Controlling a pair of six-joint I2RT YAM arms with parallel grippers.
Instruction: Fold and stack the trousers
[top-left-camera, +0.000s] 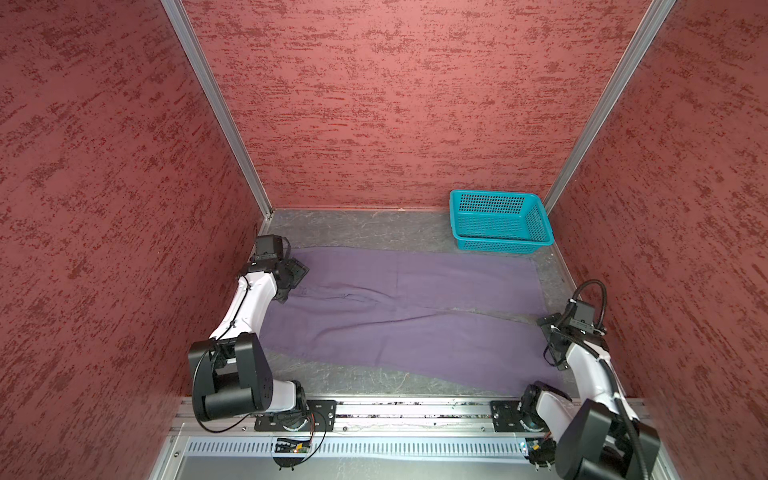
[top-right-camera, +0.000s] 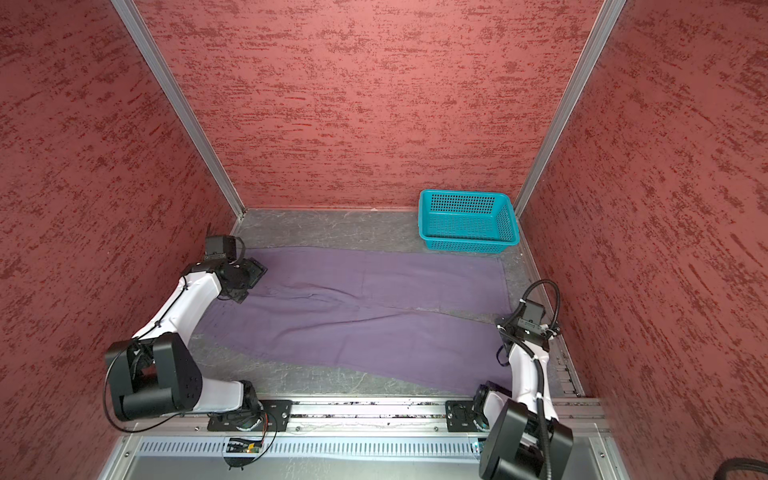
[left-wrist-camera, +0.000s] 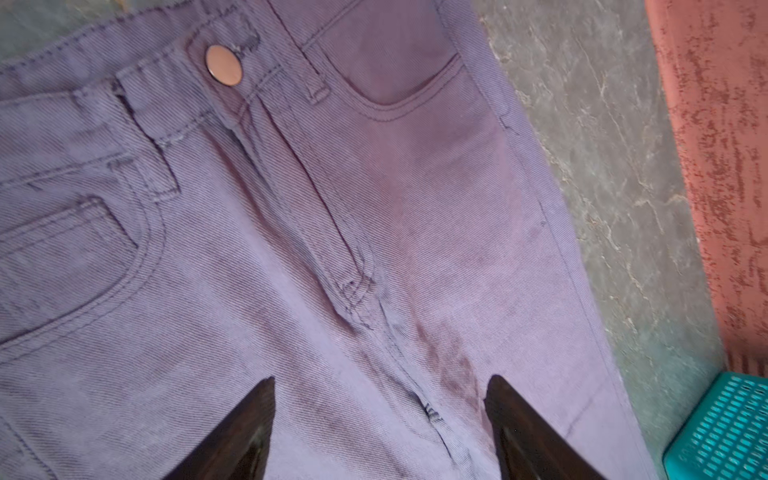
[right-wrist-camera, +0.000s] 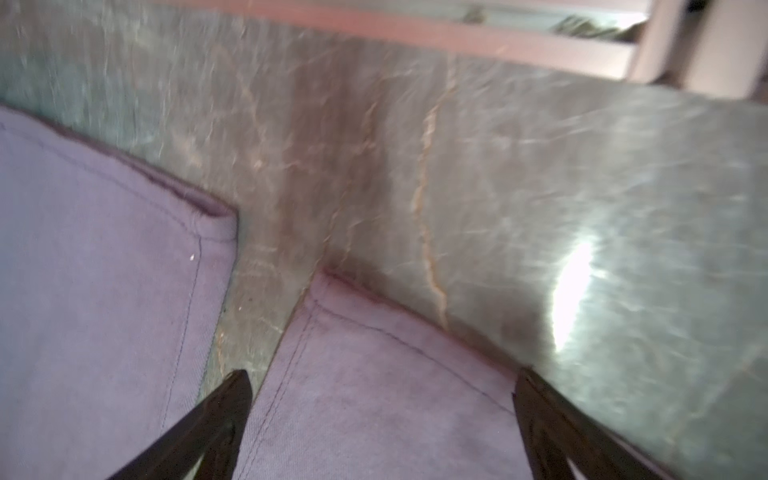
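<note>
The purple trousers (top-left-camera: 384, 336) lie spread flat, waist to the left and legs to the right. In the left wrist view the button (left-wrist-camera: 224, 65), fly and front pockets face up. My left gripper hangs above the crotch area, fingers apart, no cloth gripped between them. In the right wrist view my right gripper is open over the end of the nearer leg (right-wrist-camera: 384, 400); its fingertips straddle that hem corner. The farther leg's hem (right-wrist-camera: 160, 188) lies left of it, with a strip of bare table between. The left waist end is partly hidden under my left arm in the top views.
A turquoise basket (top-left-camera: 500, 216), empty as far as I see, stands at the back right, close to the farther leg. Grey table (top-left-camera: 360, 228) is otherwise bare along the back. Side walls rise close beside both arms.
</note>
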